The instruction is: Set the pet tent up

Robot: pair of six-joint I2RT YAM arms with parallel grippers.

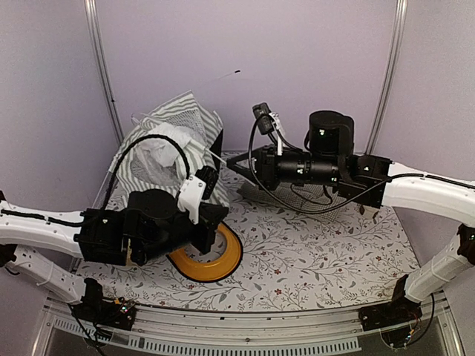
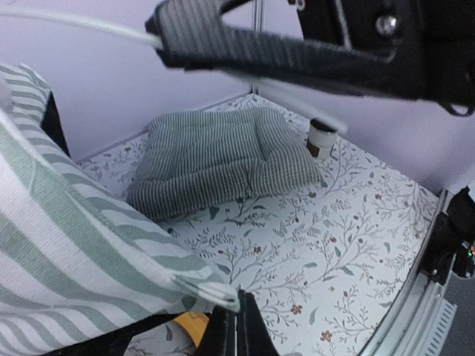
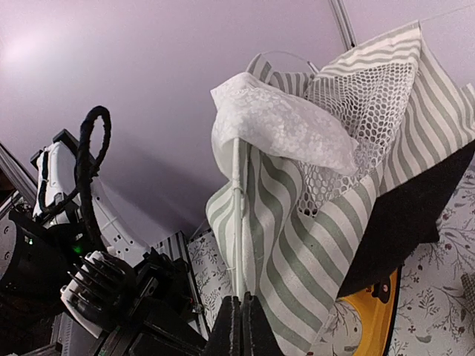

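The striped tent fabric (image 1: 171,130), with mesh panels and a white cloth piece (image 3: 278,119), hangs bunched at the back left. A thin pale pole (image 3: 238,193) runs through it down to my right gripper (image 1: 234,163), which is shut on it. In the left wrist view, my left gripper is shut on a gathered edge of striped fabric (image 2: 89,252). The pole also crosses the top of that view at the other gripper.
An orange ring-shaped base (image 1: 211,271) lies on the floral mat (image 1: 319,259). A grey cushion (image 2: 223,156) lies at the back right, with a small cup (image 2: 321,139) beside it. The front right of the mat is clear.
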